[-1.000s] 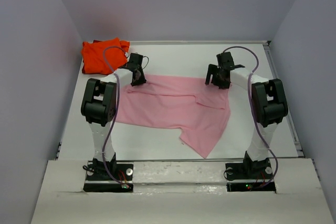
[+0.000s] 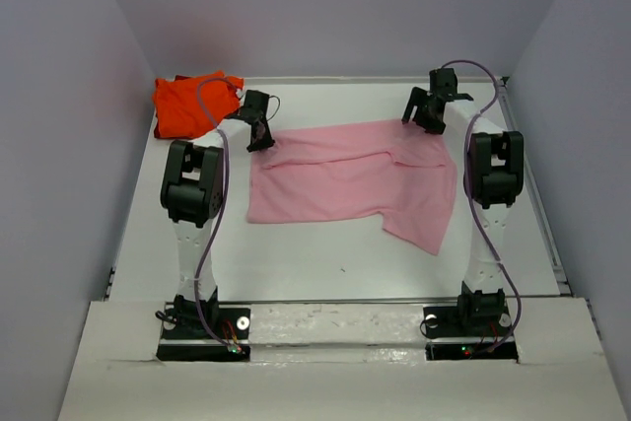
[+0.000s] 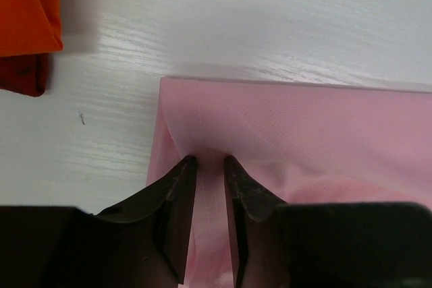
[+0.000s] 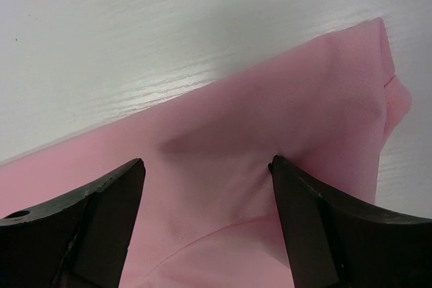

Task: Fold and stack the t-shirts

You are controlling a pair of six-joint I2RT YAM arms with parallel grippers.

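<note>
A pink T-shirt (image 2: 335,189) lies spread on the white table, its upper band folded over toward the near side. My left gripper (image 2: 260,142) is down on its far left corner; in the left wrist view the fingertips (image 3: 188,165) press into the fabric, a little apart. My right gripper (image 2: 419,115) is at the far right corner, its fingers wide open on the cloth in the right wrist view.
An orange folded stack (image 2: 195,107), with dark red cloth beneath, sits at the back left. Grey walls enclose the table (image 2: 325,268), whose front strip is bare.
The pink shirt has slid toward the back and right. My right gripper has moved the same way; my left has moved only slightly.
</note>
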